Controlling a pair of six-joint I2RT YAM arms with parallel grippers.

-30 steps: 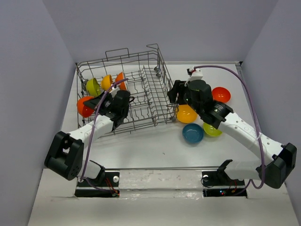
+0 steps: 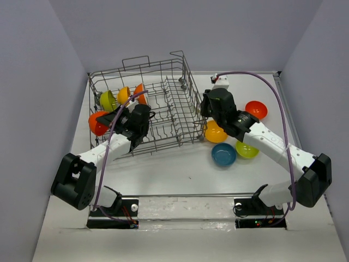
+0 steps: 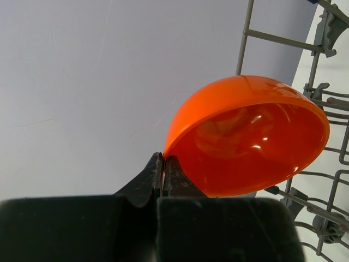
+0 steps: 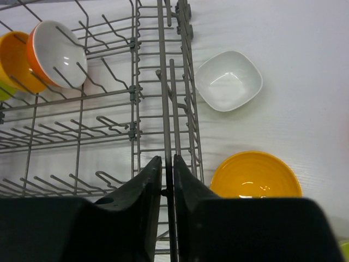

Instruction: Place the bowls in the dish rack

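Observation:
My left gripper is shut on the rim of an orange-red bowl (image 3: 245,136), tilted on its side at the rack's left end. Green (image 2: 107,101), yellow (image 2: 123,95) and orange-white (image 4: 60,53) bowls sit in the rack (image 2: 161,142). My right gripper is over the rack's right side wall, a wire between or behind its fingertips; whether the gripper is open or shut is unclear. Outside the rack lie yellow (image 2: 215,132), blue (image 2: 223,154), green (image 2: 247,150) and red (image 2: 256,109) bowls, and a white bowl (image 4: 229,81).
The middle and right of the rack are empty. The counter (image 2: 174,177) is clear in front of the rack. Walls enclose the back and both sides.
My right arm has shifted slightly up and left since a second ago, its wrist turning at the rack's right edge. The left arm is practically still.

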